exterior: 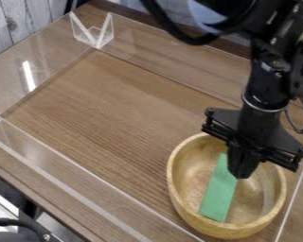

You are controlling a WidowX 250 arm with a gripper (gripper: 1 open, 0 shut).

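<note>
A black gripper (242,163) hangs over the right side of a pale yellow bowl (187,197) at the lower right. Its narrow tip points down near the bowl's middle and is shut, with nothing visible held. A flat green piece (219,194) lies inside the bowl, its upper end close below or behind the gripper's tip.
The wooden table (98,123) is clear at the left and middle. A clear plastic holder (94,30) stands at the back left. Table edges run along the left and lower left.
</note>
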